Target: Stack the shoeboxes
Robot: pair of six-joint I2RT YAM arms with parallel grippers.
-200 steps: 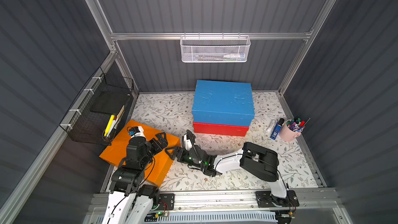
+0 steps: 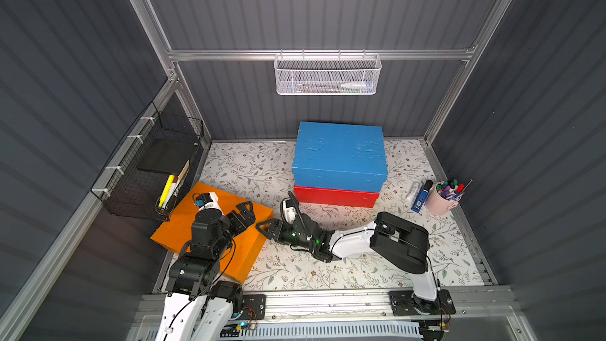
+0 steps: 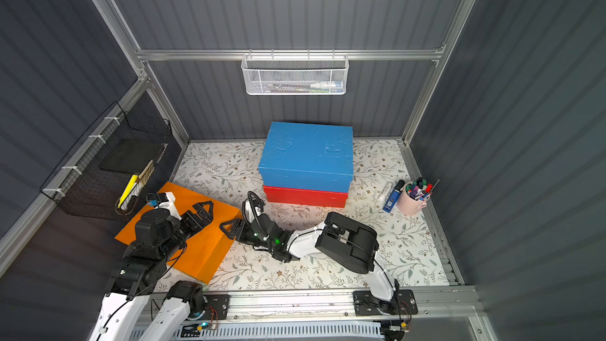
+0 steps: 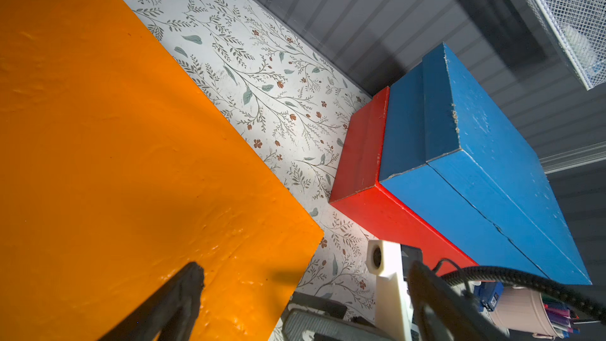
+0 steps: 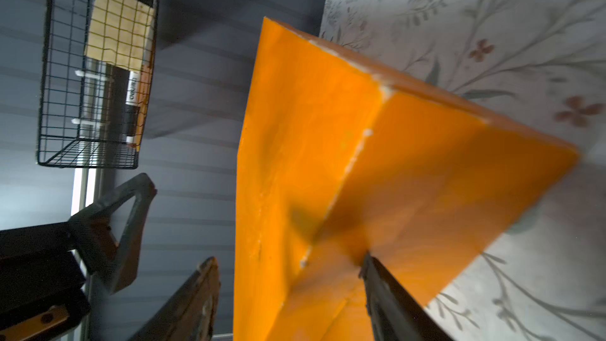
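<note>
The orange shoebox (image 2: 249, 259) lies at the front left, turned at an angle. A blue shoebox (image 2: 339, 151) rests on a red shoebox (image 2: 334, 197) at the back centre. My left gripper (image 2: 248, 210) hangs over the orange box's top with its fingers apart and nothing seen between them. My right gripper (image 2: 265, 227) is low at the orange box's right end; in the right wrist view that box's corner fills the space beyond its blurred, parted fingers. Whether they touch it I cannot tell.
A pink pen cup (image 2: 442, 203) and a blue bottle (image 2: 420, 199) stand at the right. A black wire basket (image 2: 126, 195) hangs on the left wall, a white mesh basket (image 2: 327, 75) on the back wall. Bare table lies at the back left.
My right gripper and arm have shifted slightly to the right. The left arm and the boxes look unmoved.
</note>
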